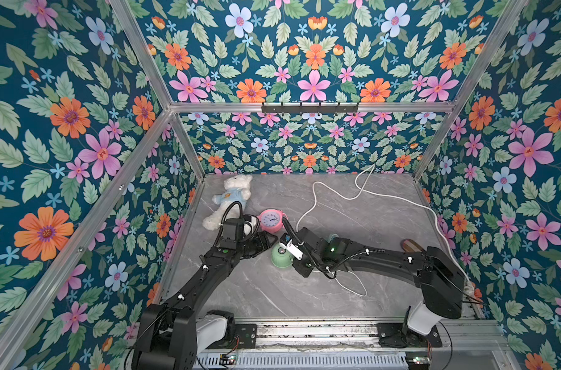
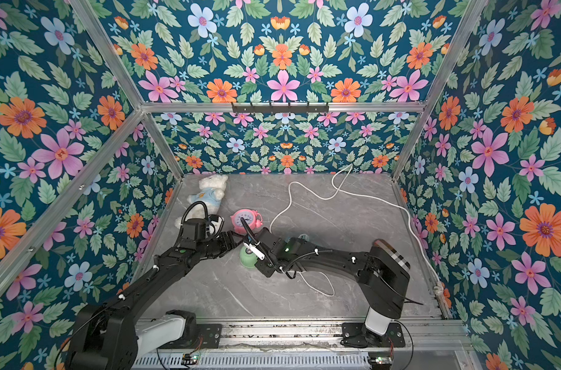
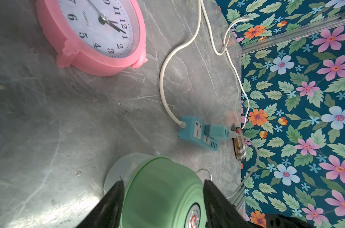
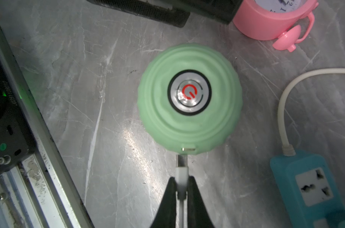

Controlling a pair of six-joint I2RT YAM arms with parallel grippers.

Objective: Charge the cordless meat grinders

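The green meat grinder (image 4: 189, 129), red power button on top, stands upright on the grey table. My left gripper is open, its fingers on either side of the grinder's lid in the left wrist view. My right gripper is shut on a white cable plug (image 4: 182, 171), whose metal tip points at a small port (image 4: 188, 149) on the grinder's side, touching or very close to it. A teal power strip (image 3: 191, 131) with an adapter (image 3: 218, 132) plugged in lies beside the grinder.
A pink clock (image 3: 89, 64) lies behind the grinder. A plush bear (image 2: 209, 191) lies at the back left, a plaid object (image 3: 239, 146) at the right. White cables (image 1: 348, 197) cross the back and right of the table.
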